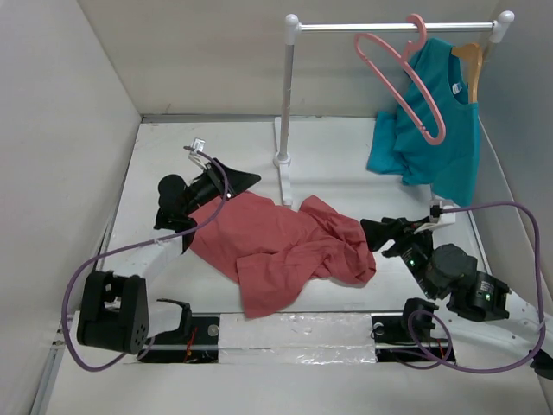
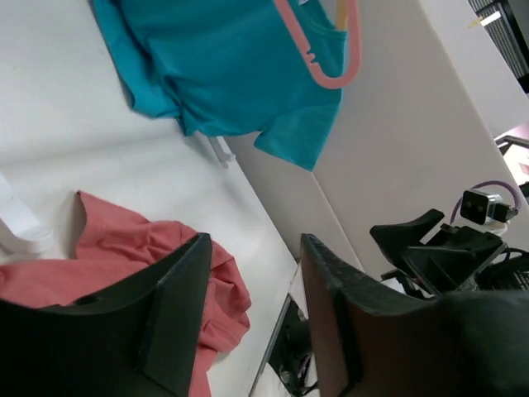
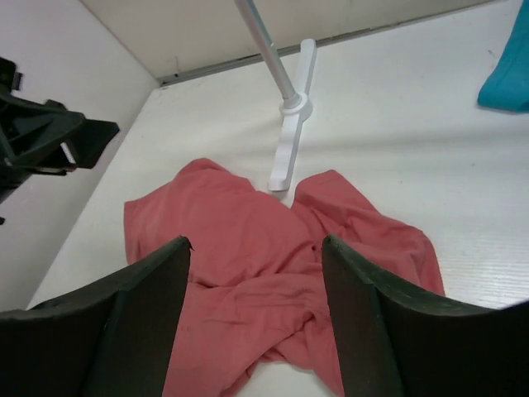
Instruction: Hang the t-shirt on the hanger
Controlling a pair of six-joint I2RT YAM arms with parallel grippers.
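Observation:
A red t-shirt [image 1: 276,246] lies crumpled on the white table, also seen in both wrist views [image 3: 223,223]. A pink hanger [image 1: 389,65] hangs empty on the rail at the top right, and shows in the left wrist view [image 2: 331,78]. My left gripper [image 1: 242,179] is open above the shirt's upper left part, nothing between its fingers. My right gripper [image 1: 376,229] is open at the shirt's right end, above the table, also empty.
A white rack [image 1: 285,104] stands at the back, its foot beside the shirt. A teal garment [image 1: 445,138] hangs on a wooden hanger [image 1: 473,60] at the back right. Bare table shows left and right of the rack's foot.

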